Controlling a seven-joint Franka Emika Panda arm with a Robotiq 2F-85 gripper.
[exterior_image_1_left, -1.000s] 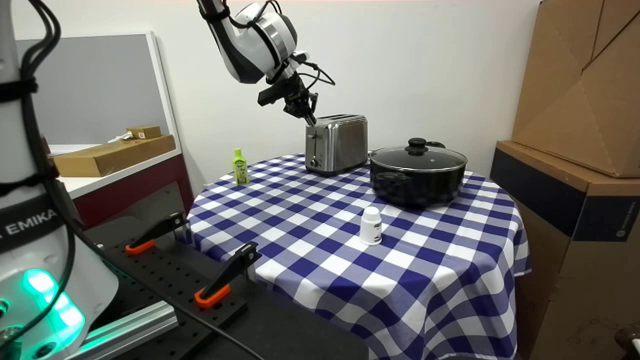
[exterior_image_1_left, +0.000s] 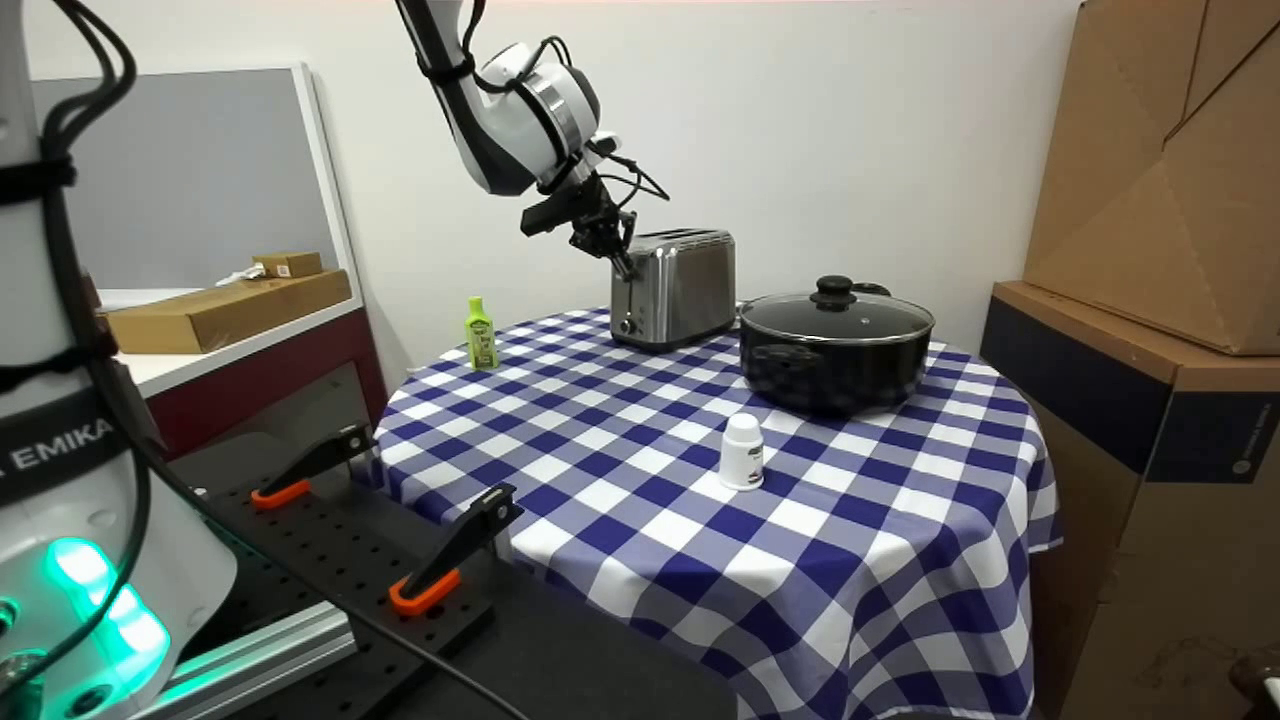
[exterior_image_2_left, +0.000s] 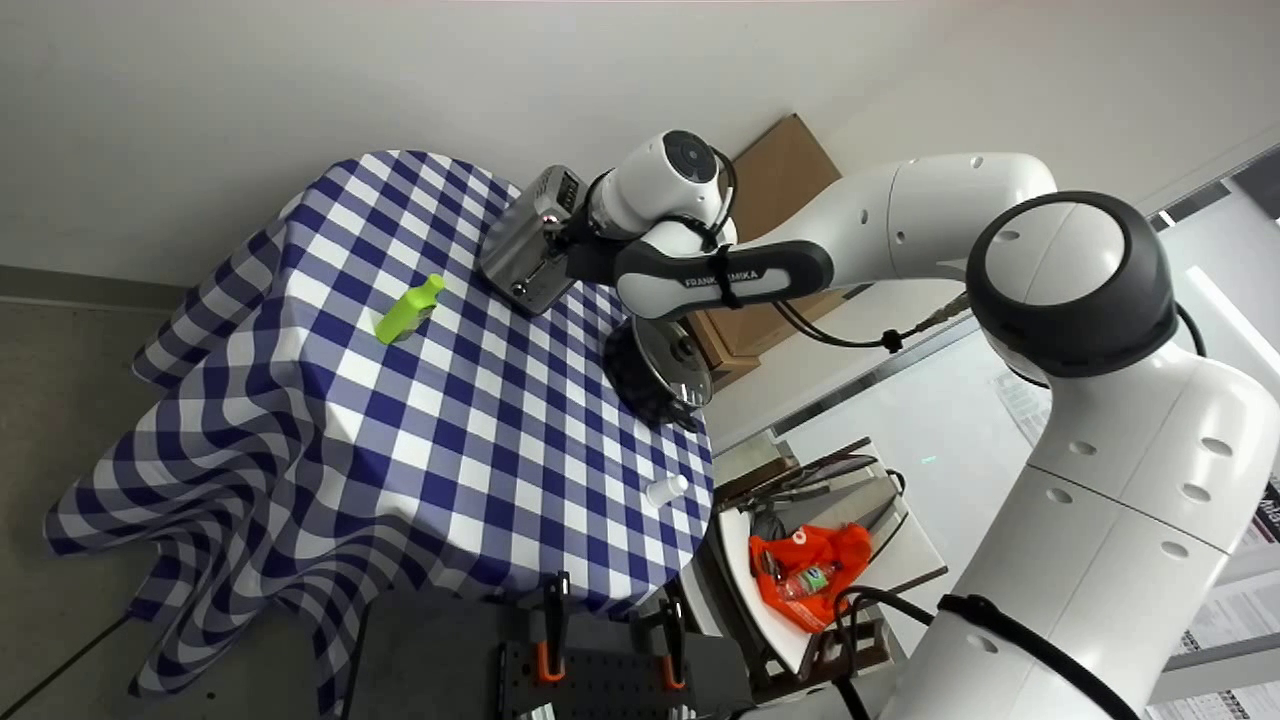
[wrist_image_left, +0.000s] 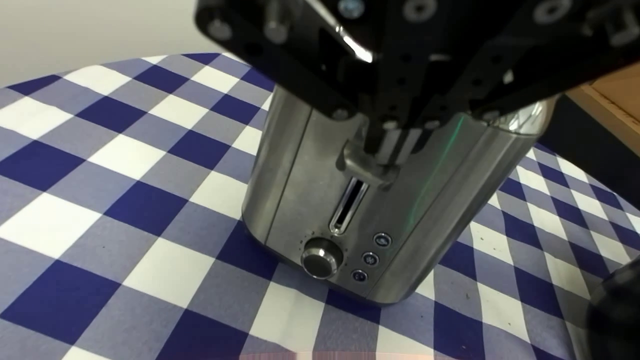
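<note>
A brushed-metal toaster (exterior_image_1_left: 693, 288) stands upright on the checkered tablecloth. In the wrist view its front faces me, with a lever (wrist_image_left: 364, 166) at the upper part of a vertical slot, a round knob (wrist_image_left: 321, 258) below it and three small buttons to the knob's right. My gripper is shut, and nothing shows between its fingers. The fingertips are right at the lever, overlapping its upper right part; whether they touch it I cannot tell. In the second exterior view the arm partly covers the toaster (exterior_image_2_left: 509, 248).
Right of the toaster sits a black pot (exterior_image_1_left: 836, 348) with a glass lid. A white bottle (exterior_image_1_left: 741, 452) stands nearer the front, and a green bottle (exterior_image_1_left: 481, 335) at the left. Mid-table cloth is clear. Cardboard boxes (exterior_image_1_left: 1152, 180) rise beyond the right side.
The arm has come down slightly. My gripper has dropped from the toaster's top front edge to in front of its face, at the lever. The toaster, pot and bottles have stayed put.
</note>
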